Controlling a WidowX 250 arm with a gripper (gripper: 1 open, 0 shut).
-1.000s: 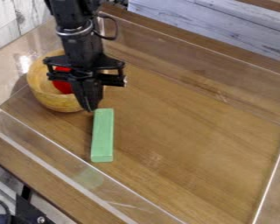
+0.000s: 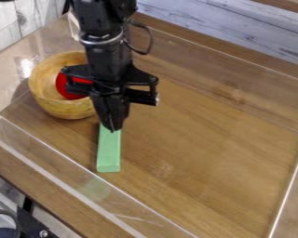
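My black gripper (image 2: 111, 121) points down over the table, shut, its fingertips just above the upper end of a green bar (image 2: 109, 155) lying flat. A wooden bowl (image 2: 55, 102) sits at the left, partly behind the arm, with a red object (image 2: 68, 86) in it, partly hidden by the gripper.
The bare wooden table (image 2: 214, 139) is clear to the right and behind. Its near edge runs along the lower left, with dark cables beyond it. White plank walls stand at the back.
The arm has moved slightly toward the front and right, its tip now lower in view, over the green bar's upper end. The bar and bowl look unmoved.
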